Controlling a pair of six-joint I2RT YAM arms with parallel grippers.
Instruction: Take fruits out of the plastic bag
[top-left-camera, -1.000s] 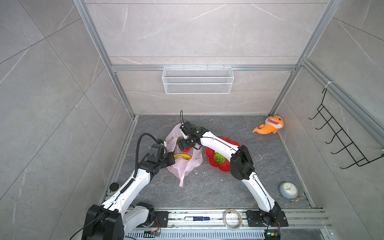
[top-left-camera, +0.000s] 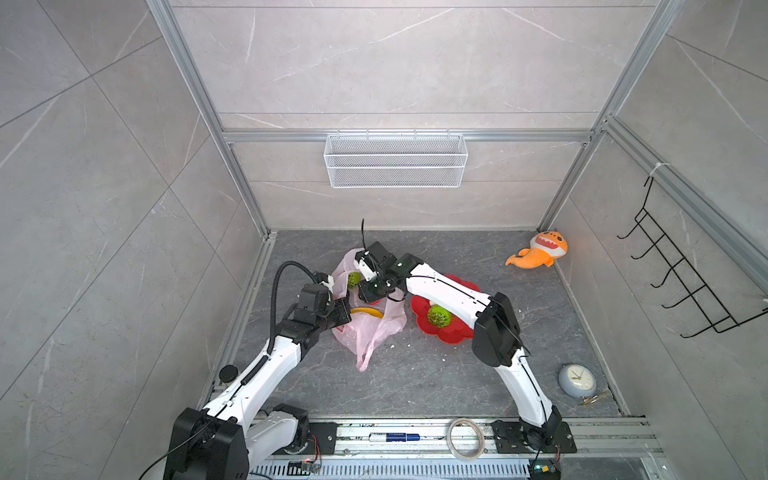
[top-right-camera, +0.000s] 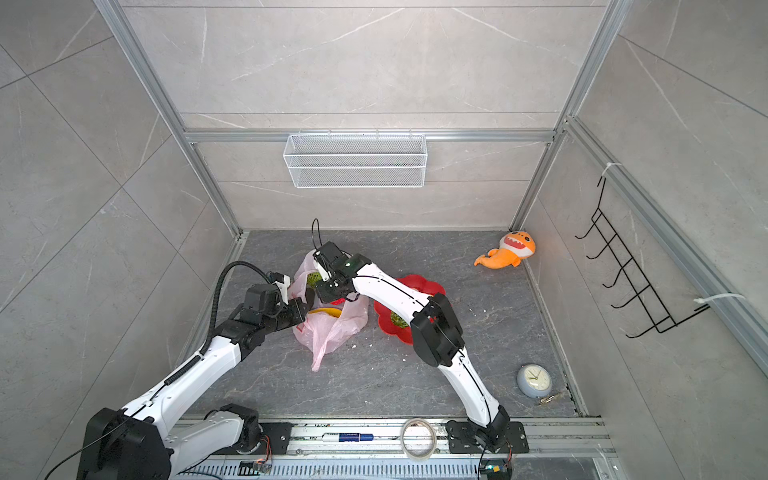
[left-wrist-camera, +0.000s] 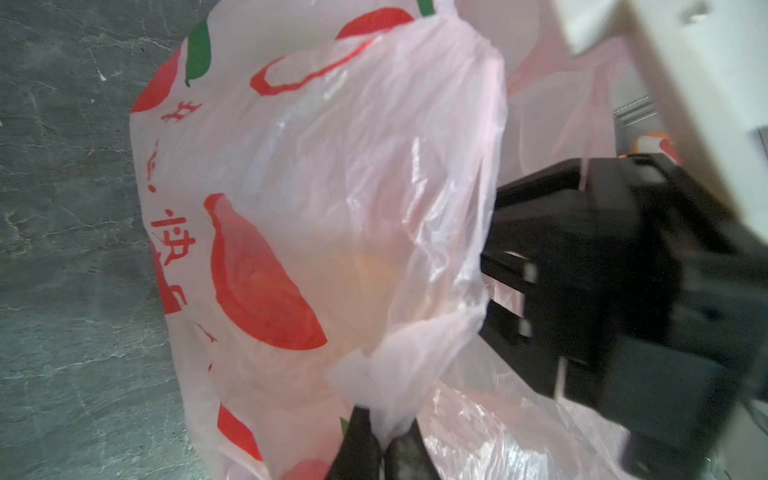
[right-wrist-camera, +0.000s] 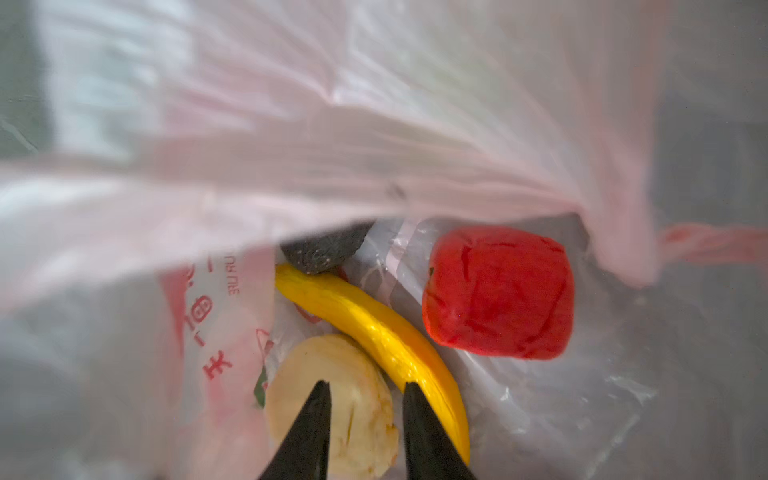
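Note:
The pink plastic bag (top-left-camera: 364, 340) lies on the left of the counter, its rim raised. My left gripper is shut on a gathered fold of its film. My right gripper is over the bag's mouth. Its fingertips stand a moderate gap apart, and a pale round fruit (right-wrist-camera: 352, 344) shows under and between them; whether they grip it I cannot tell. Beside it in the bag lie a yellow banana (right-wrist-camera: 360, 316), a red fruit (right-wrist-camera: 500, 292) and a dark, rough one (right-wrist-camera: 324, 249), partly hidden by film. A green fruit (top-left-camera: 354, 279) lies at the bag's far side.
A red petal-edged dish (top-left-camera: 449, 337) stands right of the bag, partly under my right arm, with a green fruit (top-left-camera: 438, 316) in it. Farther right are an orange toy (top-left-camera: 536, 252) and a small clock (top-left-camera: 576, 380). The front middle of the counter is clear.
About a second ago my right gripper left part of the red fruit in view from the top left; now it covers it. The left arm has moved slightly up and toward the back.

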